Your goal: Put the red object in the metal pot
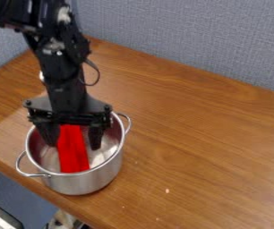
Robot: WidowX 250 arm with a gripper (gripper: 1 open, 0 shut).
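Note:
The long red object [72,154] is inside the metal pot [89,182], with its upper end up between the gripper's fingers. My black gripper [73,138] reaches down into the pot's mouth from above. Its fingers [95,136] stand apart, one on either side of the red object. Whether they press on it cannot be made out. The gripper body covers the back rim of the pot and the top of the red object.
The pot stands near the front left edge of the wooden table, one handle [29,168] toward that edge. To the right the tabletop is clear. A grey-blue partition [200,40] closes off the back.

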